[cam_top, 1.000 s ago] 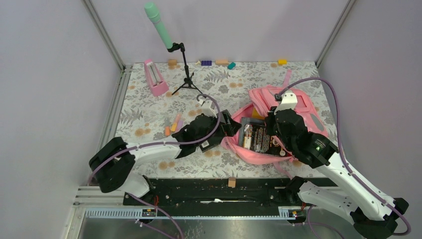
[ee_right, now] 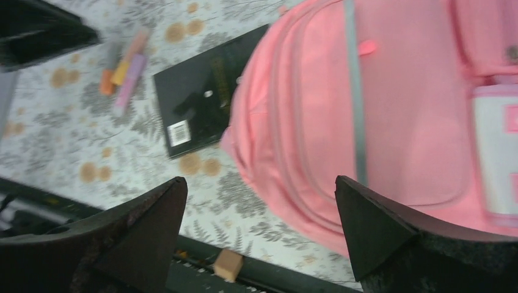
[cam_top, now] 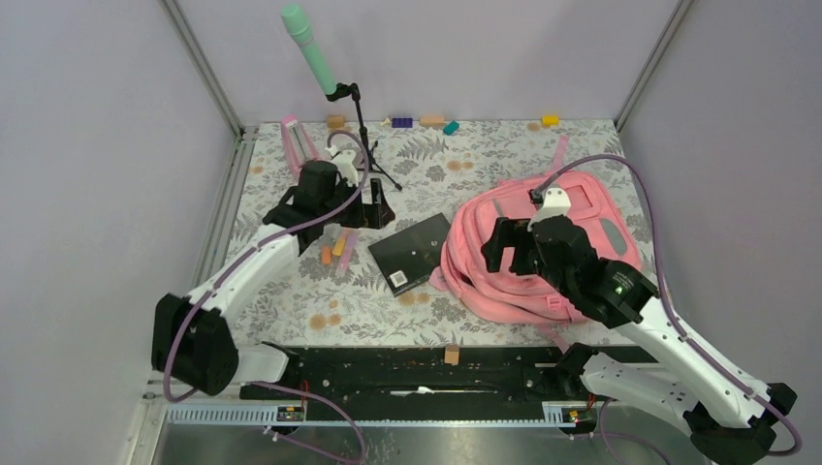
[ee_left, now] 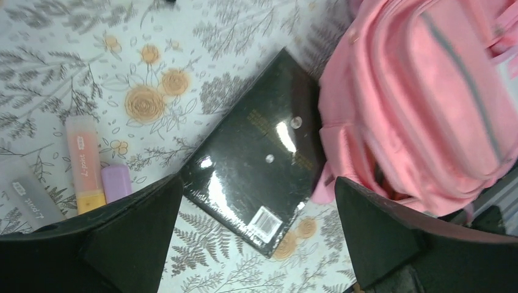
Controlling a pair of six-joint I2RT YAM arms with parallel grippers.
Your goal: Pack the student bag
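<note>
The pink student bag [cam_top: 485, 291] lies on the right of the table, its flap down over the opening. To its left a black book [cam_top: 412, 254] rests flat, barcode label facing up; in the left wrist view the book [ee_left: 256, 149] touches or nearly touches the bag's edge. Left of the book, several pens or markers [cam_top: 339, 242] lie together, partly hidden by the arm. My left gripper [cam_top: 376, 205] stands open above and left of the book, holding nothing. Over the bag's flap my right gripper [cam_top: 506, 246] is open too, with nothing between its fingers.
A pink metronome-like object [cam_top: 291, 140] stands at the back left, partly behind my left arm. Beside it rises a black tripod [cam_top: 363, 136] with a green microphone [cam_top: 308, 48]. Small coloured blocks [cam_top: 431, 121] line the back edge. The table is bare between book and back edge.
The bag's flap has come down, covering the dark book that showed inside. My left gripper has moved left and back, away from the bag; my right gripper now hovers over the flap.
</note>
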